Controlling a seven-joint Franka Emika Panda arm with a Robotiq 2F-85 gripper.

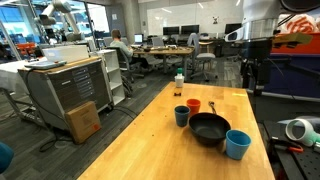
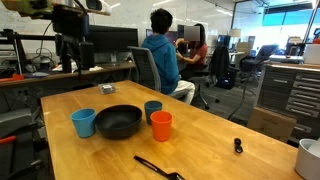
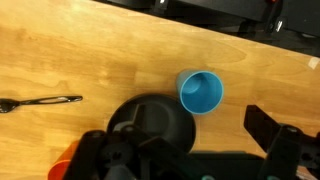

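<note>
My gripper hangs open above the table, its dark fingers wide apart in the wrist view with nothing gripped. Under it stand a light blue cup [image 3: 202,92] and a round black bowl [image 3: 165,118], partly hidden by the gripper. The cup [image 1: 237,146] is beside the bowl [image 1: 208,129], at the table's near right in exterior view 1. A red cup [image 2: 161,126] and a dark blue cup [image 2: 153,110] are on the bowl's other side. Clear air separates the gripper [image 2: 78,66] from all of them.
A dark utensil [image 2: 160,169] lies flat on the wooden table, with a small black object [image 2: 238,146] farther right. A white pot [image 2: 308,158] sits at the right edge. Much of the tabletop [image 1: 135,150] left of the bowl is bare.
</note>
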